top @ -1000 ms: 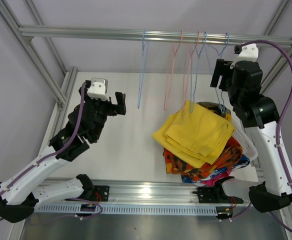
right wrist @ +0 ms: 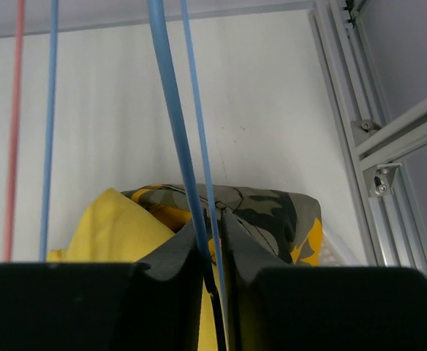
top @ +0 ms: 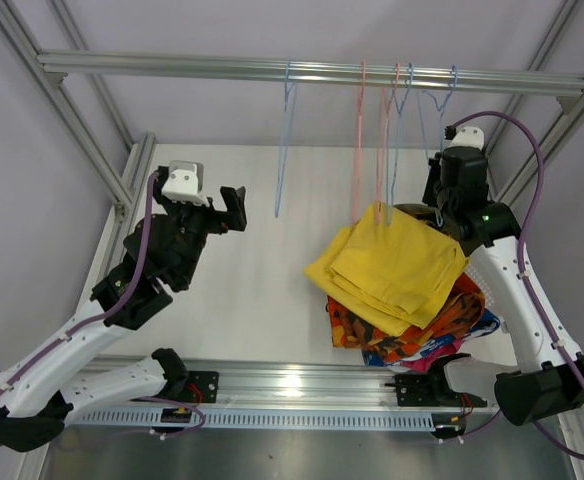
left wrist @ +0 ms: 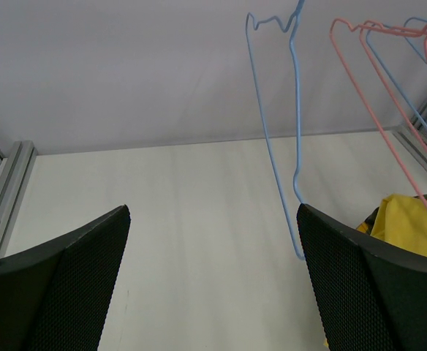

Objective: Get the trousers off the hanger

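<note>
Several thin blue and pink hangers hang empty from the rail (top: 222, 68). My right gripper (top: 434, 180) is at the rightmost blue hanger; in the right wrist view that hanger (right wrist: 171, 102) runs down between its dark fingers, which stand close around it, and whether they grip it cannot be told. My left gripper (top: 220, 203) stands open at the left, away from the hangers, with a blue hanger (left wrist: 297, 110) beyond it. A pile of folded yellow cloth (top: 392, 265) on patterned garments lies below; I cannot tell which are trousers.
The white board (top: 252, 280) is clear in the middle and left. A white perforated basket (top: 482, 275) sits under the pile at right. Aluminium posts and beams frame the space, with the rail along the top.
My right arm has moved left and away from the front, to the rightmost blue hanger, over the last second. The left arm has shifted slightly; the hangers swing a little.
</note>
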